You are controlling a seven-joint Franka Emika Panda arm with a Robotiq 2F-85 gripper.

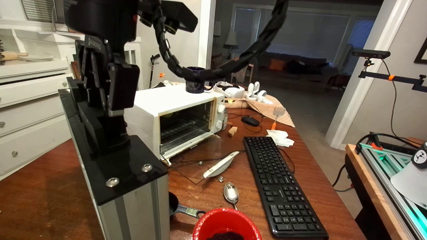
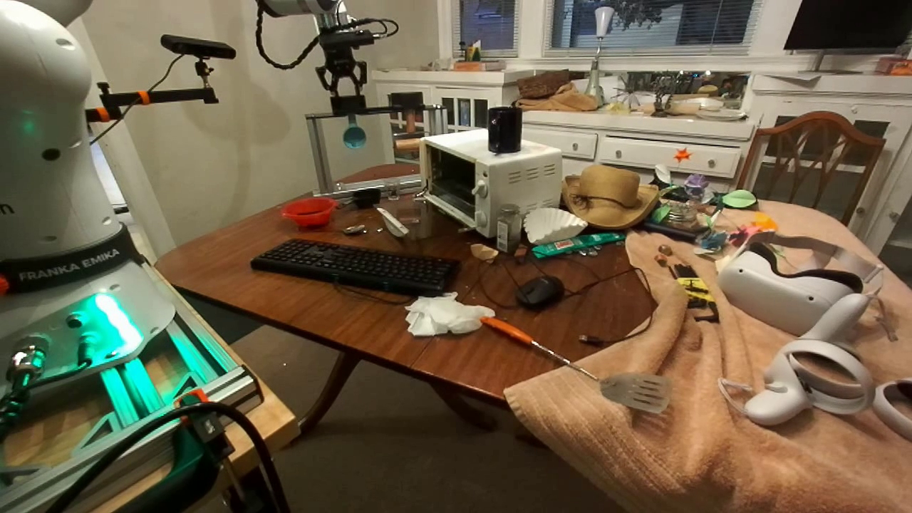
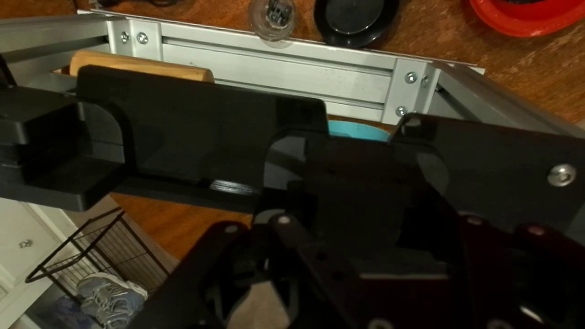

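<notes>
A frame of silver rails with a black top plate stands on the table. Over that top, my gripper is pointed down, its fingers closed around a black block-like piece. Whether this piece is loose or part of the frame's top, I cannot tell. Below it in exterior view 2 hangs a round turquoise utensil head; only a sliver of the turquoise piece shows in the wrist view. A wooden handle-like piece lies beside it within the frame. How the turquoise utensil is held up is hidden.
A white toaster oven with a dark mug on top stands close by. On the table lie a red bowl, a spoon and a black keyboard. The frame's metal rails surround the space under the gripper.
</notes>
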